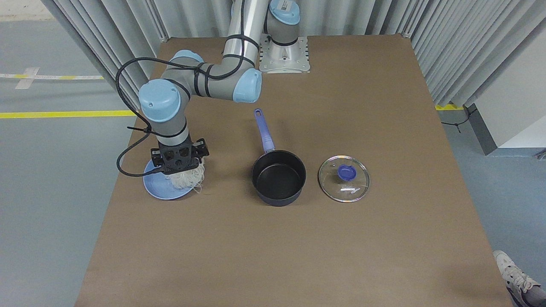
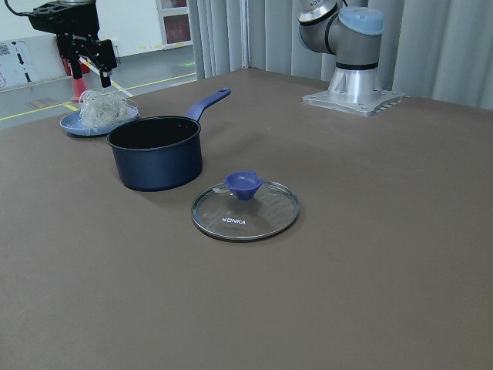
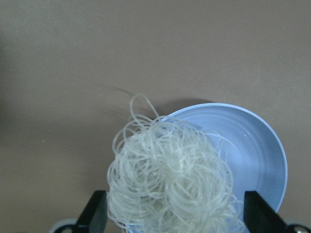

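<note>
My gripper (image 2: 91, 71) hangs open just above a pale blue plate (image 3: 255, 150) heaped with white, translucent noodles (image 3: 170, 179); in the wrist view its two fingers flank the heap, with nothing held. In the front view the gripper hides much of the plate. A dark saucepan (image 1: 278, 178) with a blue handle (image 1: 264, 128) stands right of the plate, and a glass lid (image 1: 343, 184) with a blue knob lies to the right of the pan.
The brown table (image 1: 286, 250) is clear at the front and right. The robot's base (image 1: 284, 61) stands at the back edge, with curtains behind it.
</note>
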